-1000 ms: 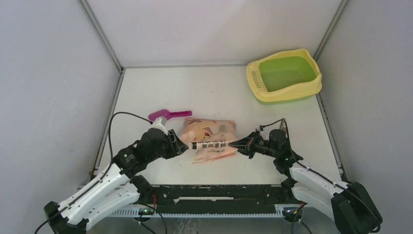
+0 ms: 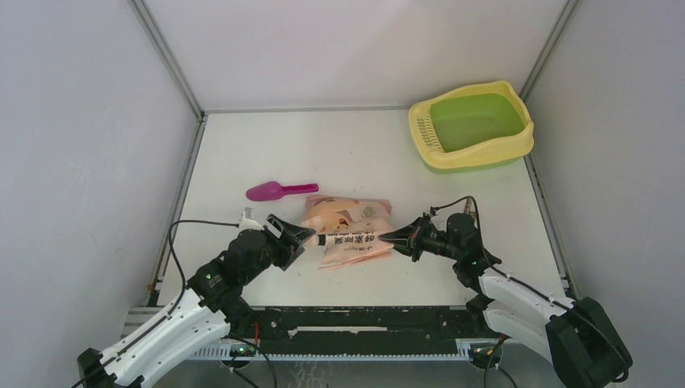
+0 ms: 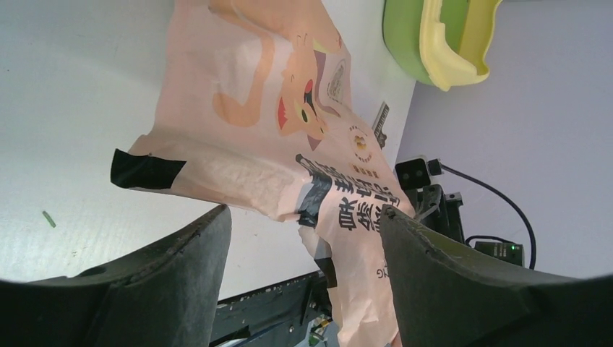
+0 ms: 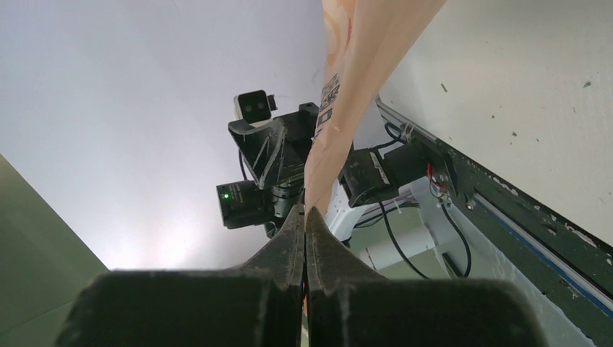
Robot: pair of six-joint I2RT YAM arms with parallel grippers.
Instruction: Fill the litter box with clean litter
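Note:
The peach litter bag (image 2: 347, 217) lies near the table's middle, printed with a cartoon cat. Its near edge, a band with black lettering, is raised and drawn toward the right. My right gripper (image 2: 386, 238) is shut on that edge; in the right wrist view the film (image 4: 345, 123) runs down between the closed fingertips. At the band's other end my left gripper (image 2: 309, 236) stands open. Between its spread fingers in the left wrist view show the bag's folded top edge and black tape (image 3: 315, 196). The yellow-rimmed green litter box (image 2: 478, 153) stands at the far right corner, its visible floor bare.
A magenta scoop (image 2: 279, 191) lies left of the bag, beyond my left gripper. Free table (image 2: 339, 149) stretches behind the bag toward the back wall. A dark rail (image 2: 363, 322) runs along the front edge.
My left gripper has turned and its wrist has come nearer the front edge, with its tips still close to the band's left end. The right arm, box and scoop look unmoved.

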